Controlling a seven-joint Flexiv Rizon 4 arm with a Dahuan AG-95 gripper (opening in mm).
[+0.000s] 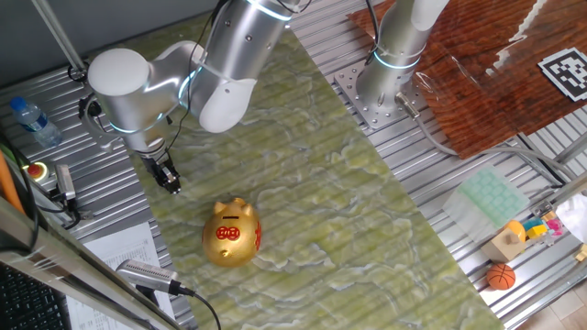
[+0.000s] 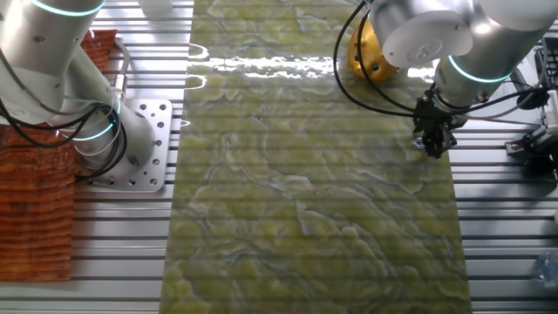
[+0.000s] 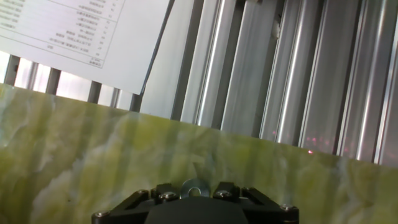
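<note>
The golden piggy bank [image 1: 231,240], with red markings and a dark slot on top, stands on the green marbled mat [image 1: 321,211]. In exterior view 2 the arm partly covers the piggy bank [image 2: 373,54]. Near the mat's left edge in exterior view 1, my gripper [image 1: 174,189] points down, up and left of the piggy bank and apart from it. A small silvery round piece with a hole [image 3: 194,188] shows between the fingertips in the wrist view. Whether the fingers grip it or it lies beyond them is unclear.
Paper [image 1: 119,266] lies on the slatted table left of the mat. At the far left stands a water bottle [image 1: 37,122]. A pale green box [image 1: 486,197], an orange ball [image 1: 501,277] and small toys sit at the right. The middle of the mat is clear.
</note>
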